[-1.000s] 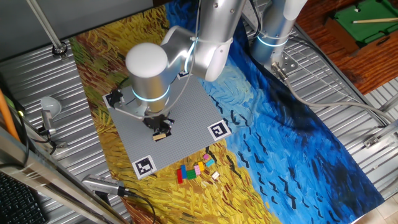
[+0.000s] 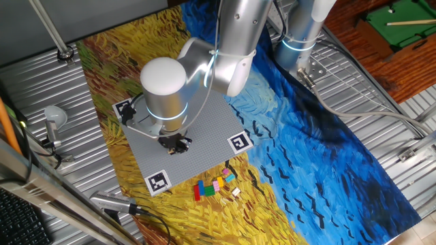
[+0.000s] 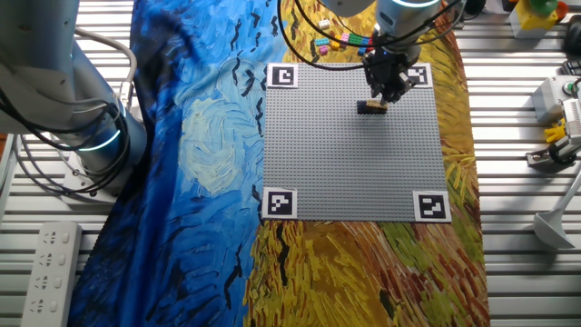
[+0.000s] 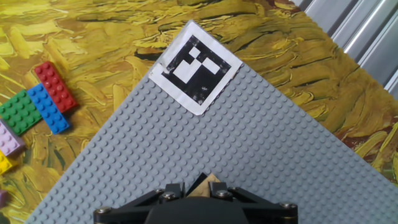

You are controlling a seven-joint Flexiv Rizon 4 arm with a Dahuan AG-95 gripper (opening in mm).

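A small tan-and-black brick (image 3: 371, 107) shows on or just above the grey baseplate (image 3: 354, 163) in exterior view 2. Beside and above it is my dark gripper (image 3: 388, 86), pointing down. The wrist view has the tan brick top (image 4: 210, 182) at the bottom edge, tilted, at the fingertips of my gripper. The gripper body covers most of it. Whether the fingers press on the brick cannot be made out. From exterior view 1, the gripper (image 2: 176, 143) hides nearly all of the brick.
Off the plate's edge, several coloured bricks lie on the painted cloth, including a red brick (image 4: 55, 86), a blue brick (image 4: 48, 108) and a green brick (image 4: 20, 112). Marker cards, such as this marker (image 4: 196, 68), sit at the plate corners. Much of the plate is bare.
The arm has shifted slightly toward the front of exterior view 1. The tan brick face, plain below the gripper a second ago, is now almost wholly hidden there. The loose bricks have not moved.
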